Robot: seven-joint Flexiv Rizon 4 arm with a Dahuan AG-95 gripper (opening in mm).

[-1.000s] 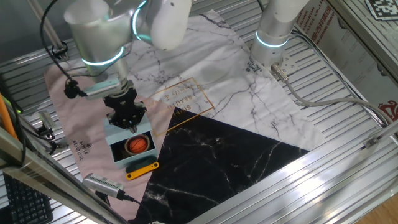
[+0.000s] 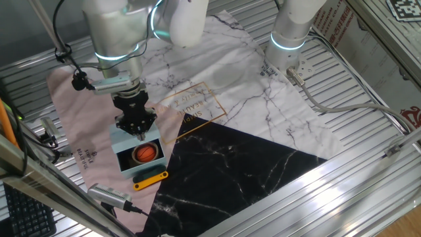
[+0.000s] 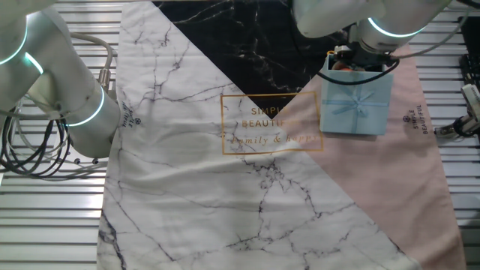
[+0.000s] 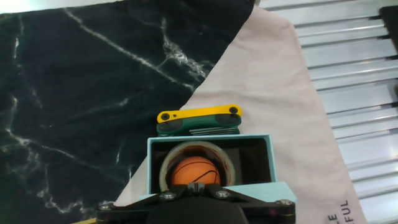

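A light blue gift box (image 3: 355,103) with a ribbon bow on top lies on the pink part of the cloth. Its dark open compartment (image 4: 252,163) faces up and holds a pale round ring (image 4: 166,168). Inside that ring sits a small orange basketball (image 4: 195,170). My gripper (image 2: 141,136) is over the box, beside the compartment's edge. In the wrist view its fingertips (image 4: 193,187) meet, with nothing visible between them, and overlap the ball's near side. Whether they touch the box or the ball cannot be told.
A yellow and green folding tool (image 4: 199,118) lies just beyond the open compartment. A grey device with a cable (image 2: 110,196) is near the cloth's edge. My own arm's base (image 2: 284,52) stands at the far side. The black and white marble cloth areas are clear.
The upper arm has shifted slightly right in the exterior view, and the gripper has moved only a little over the box. Box, ball and tool look unmoved.
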